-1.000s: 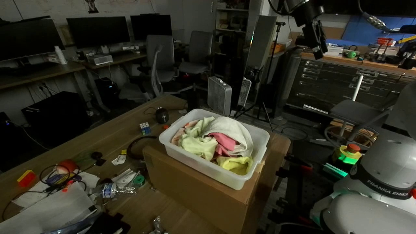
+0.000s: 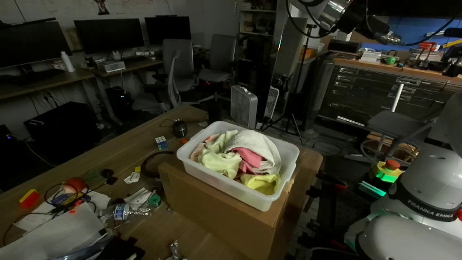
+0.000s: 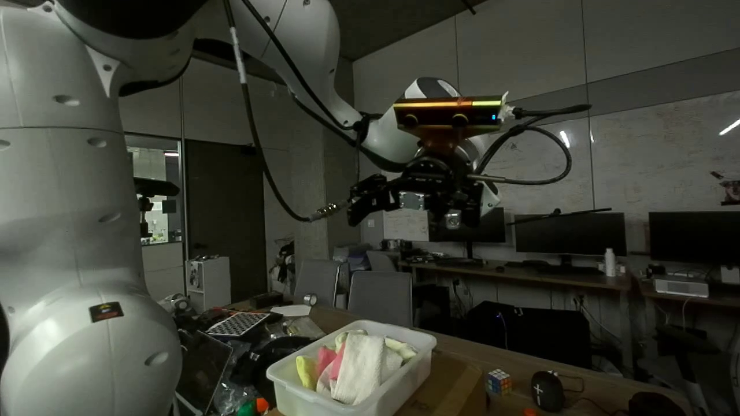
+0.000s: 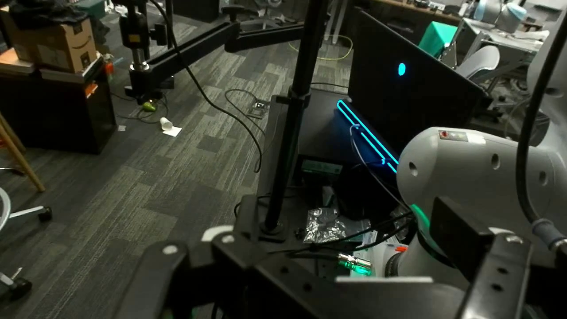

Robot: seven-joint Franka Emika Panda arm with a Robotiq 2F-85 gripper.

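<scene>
A white plastic bin (image 2: 229, 190) holds a heap of cloths. A white towel (image 2: 260, 145) lies on top, a pink cloth (image 2: 247, 156) shows in its fold, and pale yellow-green cloths (image 2: 221, 161) lie to one side. A brighter yellow cloth (image 2: 264, 184) is by the near wall. High above and away from the bin, my gripper (image 3: 414, 204) hangs in the air. In the wrist view its dark fingers (image 4: 460, 236) stand wide apart with nothing held between them; the view faces the floor and the robot's base, and no cloth shows there.
The bin rests on a cardboard box (image 2: 216, 212) on the wooden table. Beside it are a puzzle cube (image 2: 161, 142) and a round black speaker (image 2: 180, 128). Cables, papers and a plastic bottle (image 2: 122, 212) clutter the table's left part. A black post (image 4: 289, 138) stands near the base.
In exterior view 1 the arm's end has swung and turned; the finger that pointed down at the upper right no longer shows so. Bin and cloths have stayed put.
</scene>
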